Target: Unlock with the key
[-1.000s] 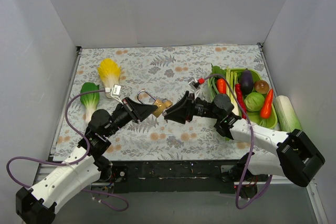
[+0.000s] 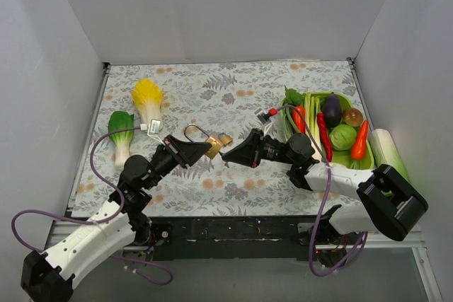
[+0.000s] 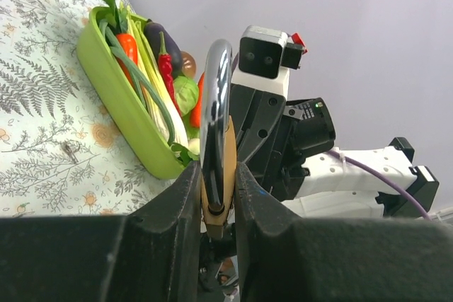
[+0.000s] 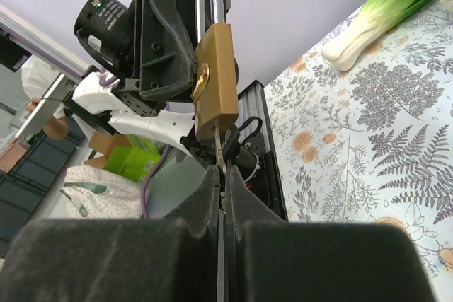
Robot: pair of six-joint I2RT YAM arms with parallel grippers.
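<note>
A brass padlock [image 2: 214, 146] with a steel shackle [image 2: 194, 129] is held in my left gripper [image 2: 208, 148], which is shut on its body. Seen from the left wrist, the shackle [image 3: 216, 104] rises past the fingertips; whether it is locked cannot be told. My right gripper is shut on a thin key [image 4: 219, 148]. Its blade runs from those fingertips to the end face of the padlock body [image 4: 216, 83], with a short length showing between. How deep the key sits is hidden, and the fingers cover its head.
A green basket of vegetables [image 2: 372, 160] stands at the right, with a long pale green vegetable [image 2: 386, 152] beside it. Bok choy [image 2: 122, 136] and a yellow cabbage [image 2: 147, 100] lie at the left. The back middle of the flowered table [image 2: 233, 83] is clear.
My right gripper has turned about its own axis and shifted slightly right, so a small gap now shows between its tips and the padlock. The left arm and padlock have barely moved.
</note>
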